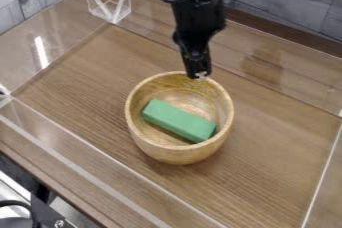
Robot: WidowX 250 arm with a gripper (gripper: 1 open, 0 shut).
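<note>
A round tan bowl (179, 148) stands in the middle of the wooden table, with a green block (179, 119) lying tilted inside it. Above the bowl's back rim hangs my black gripper (199, 72), apart from the block. It looks shut, with nothing visible held in it.
The wooden table (74, 92) is clear to the left and right of the bowl. A clear V-shaped plastic object (107, 2) is at the back left, near the table's edge.
</note>
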